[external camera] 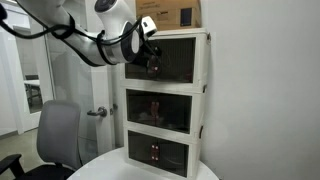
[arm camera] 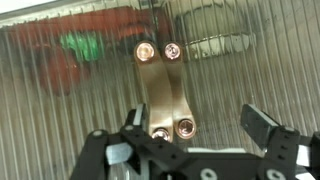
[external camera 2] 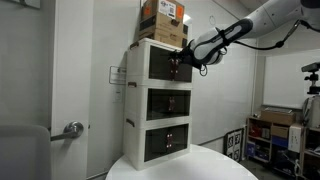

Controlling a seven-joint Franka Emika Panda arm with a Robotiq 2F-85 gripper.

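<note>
A white three-tier cabinet (external camera: 197, 101) with dark ribbed doors stands on a round white table (external camera: 105, 168). My gripper is at the top tier, its fingers wide apart. In the wrist view, two copper-coloured handles (arm camera: 155, 95) stand side by side on the ribbed doors (arm camera: 225, 85), appearing between the fingers. Whether a finger touches them cannot be told. Through the left door, a red item (arm camera: 62, 72) and a green item (arm camera: 82, 44) show blurred. The doors look closed. The exterior views show the fingertips too small to make out.
Cardboard boxes (external camera 2: 162, 20) are stacked on top of the cabinet. An office chair (external camera: 60, 135) stands left of the table. A door with a lever handle (external camera 2: 72, 130) is beside the cabinet. Shelves with boxes (external camera 2: 275, 130) stand far right. The table's front is bare.
</note>
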